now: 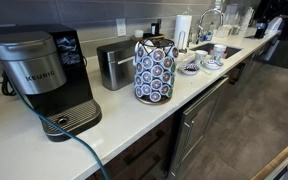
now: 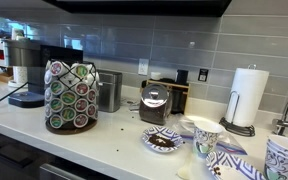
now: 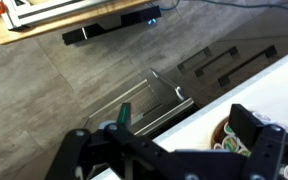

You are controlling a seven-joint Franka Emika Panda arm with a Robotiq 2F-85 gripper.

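Observation:
In the wrist view my gripper stands open, its dark fingers (image 3: 246, 122) wide apart with nothing between them. Below it show the floor, a cabinet front and the white counter edge. A round rack of coffee pods (image 3: 227, 138) is partly hidden behind the right finger. That same pod rack (image 1: 155, 72) stands upright on the counter in exterior view 1, its pods stacked in rows. To its left is a black and silver Keurig coffee maker (image 1: 46, 82). The gripper cannot be made out clearly in either exterior view.
Behind the rack sits a metal box (image 1: 117, 64). Patterned plates (image 2: 163, 140), paper cups (image 2: 206, 137) and a paper towel roll (image 2: 246, 97) lie further along. A blue-green cable (image 1: 82, 143) crosses the counter's front. Bare counter (image 2: 109, 140) surrounds the rack's front.

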